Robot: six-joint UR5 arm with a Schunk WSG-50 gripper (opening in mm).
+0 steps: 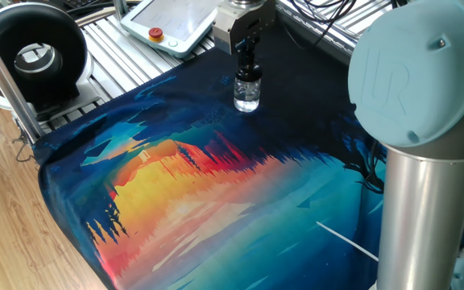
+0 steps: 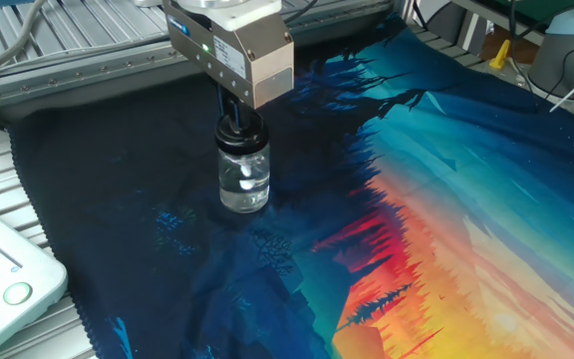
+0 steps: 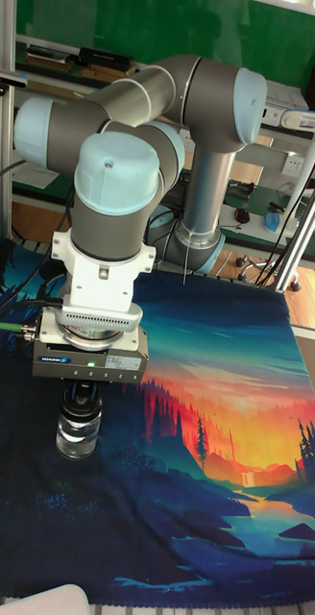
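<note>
A clear jar (image 2: 244, 181) with a black lid (image 2: 242, 136) stands upright on, or just above, the dark part of the printed cloth (image 2: 98, 189). It looks part filled with clear liquid. Directly over it, my gripper (image 2: 235, 118) points straight down, its dark narrow fingers meeting the lid's top; it appears shut on the jar there. Black on black hides the exact contact. From the first exterior view, the same jar (image 1: 246, 97) is under the gripper (image 1: 246, 68), and the third view shows the jar (image 3: 77, 436) below the grey gripper body.
A teach pendant (image 1: 167, 24) with a red stop button lies beyond the cloth's edge. The robot's column (image 1: 425, 217) rises at the right, with a thin pale rod (image 1: 346, 240) near it. The brightly printed cloth area (image 1: 192, 193) is clear.
</note>
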